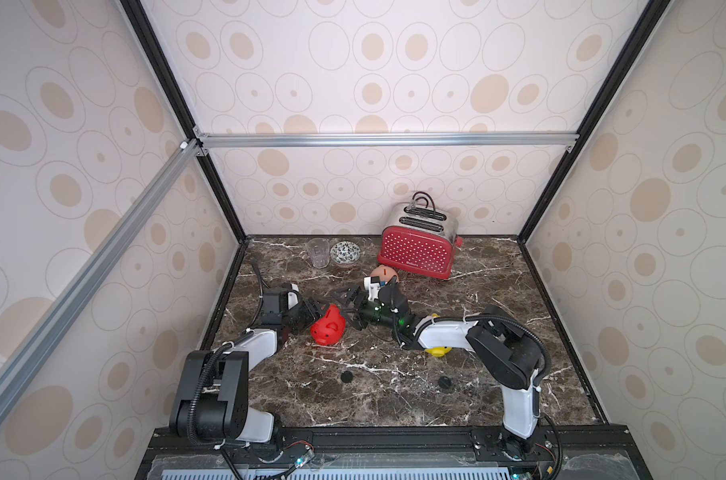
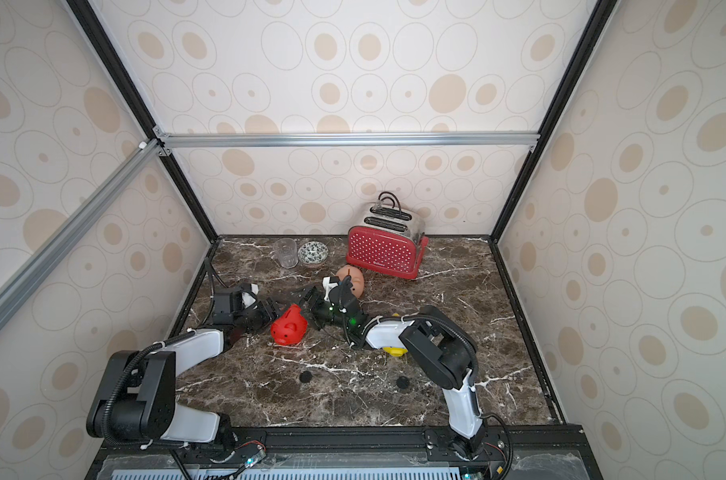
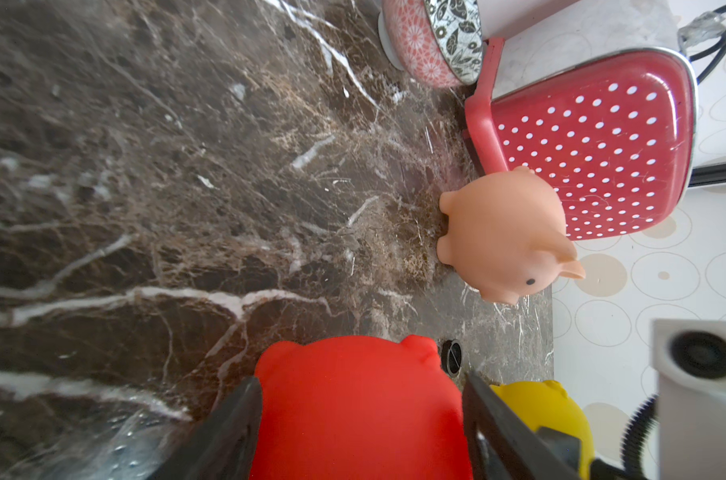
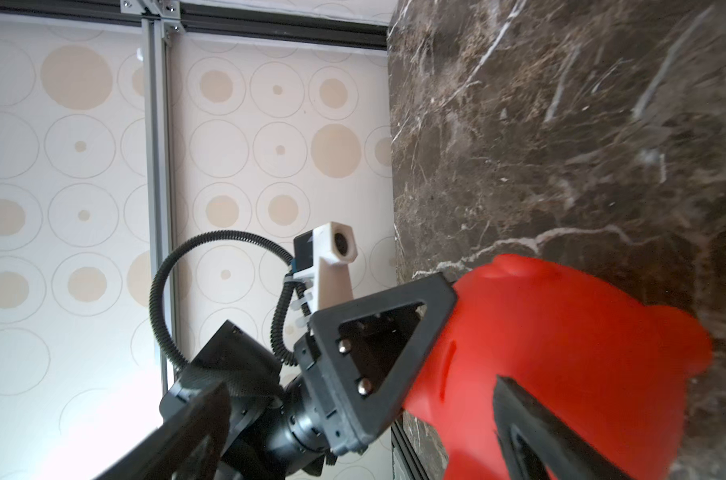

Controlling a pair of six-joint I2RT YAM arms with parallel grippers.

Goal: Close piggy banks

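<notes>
The red piggy bank is between my two arms, left of the table's middle. My left gripper is part open at its left side; in the left wrist view its fingers flank the red body closely. Whether both pads press on it cannot be told. My right gripper is open, with one finger in front of the red bank in the right wrist view. The peach piggy bank stands by the toaster. Under my right arm the yellow piggy bank is mostly hidden. Two round black pieces lie near the front.
A red and silver toaster stands at the back. A clear glass and a patterned bowl are left of it. Table space is otherwise clear at the right and front.
</notes>
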